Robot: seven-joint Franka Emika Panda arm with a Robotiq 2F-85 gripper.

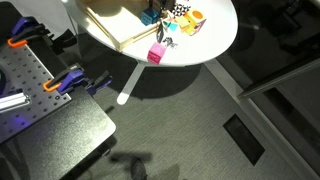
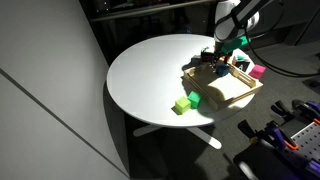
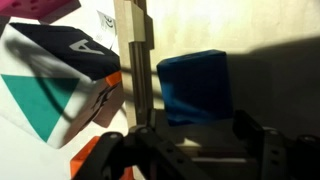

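Observation:
A blue block (image 3: pixel 195 88) lies inside the shallow wooden tray (image 3: pixel 140 62), close to one wall. My gripper is low over it in the wrist view, with its dark fingers (image 3: pixel 262 148) parted and one to each side of the block's near end. Dark gaps show between block and fingers, so no grip is visible. In exterior view 2 the blue block (image 2: pixel 222 70) appears under the white arm (image 2: pixel 232 42), at the tray's back. Exterior view 1 shows the blue block (image 1: pixel 150 17) partly covered by the dark gripper.
Outside the tray wall sits a white, teal and black patterned block (image 3: pixel 50 85), with an orange piece (image 3: pixel 85 158) nearby. A pink block (image 1: pixel 157 52) and yellow-orange cup-like object (image 1: pixel 196 18) stand beside the tray. Two green blocks (image 2: pixel 188 102) lie off its other side. Left tabletop is clear.

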